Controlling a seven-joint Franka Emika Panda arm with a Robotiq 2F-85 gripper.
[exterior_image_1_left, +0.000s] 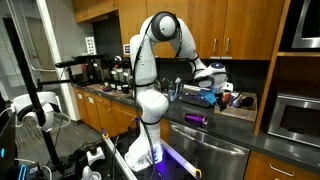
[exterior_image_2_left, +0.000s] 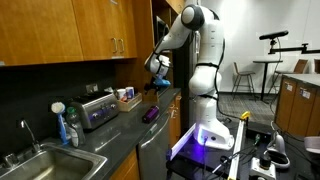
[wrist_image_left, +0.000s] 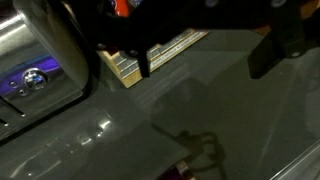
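Observation:
My gripper is open above the dark countertop (wrist_image_left: 120, 125), its two dark fingers wide apart with nothing between them. In exterior view 1 the gripper (exterior_image_1_left: 224, 101) hangs in front of the wooden tray, over the counter. A dark purple object (exterior_image_1_left: 195, 119) lies on the counter closer to the front edge. Exterior view 2 shows this purple object (exterior_image_2_left: 151, 114) too, and only a piece of it (wrist_image_left: 178, 172) enters the wrist view at the bottom. It is apart from the fingers.
A silver toaster (exterior_image_2_left: 98, 109) stands against the wall, close to the left side in the wrist view. Beside it is a wooden tray (wrist_image_left: 127, 72) holding small items. A sink (exterior_image_2_left: 50, 163) lies farther along. The counter's middle is mostly bare.

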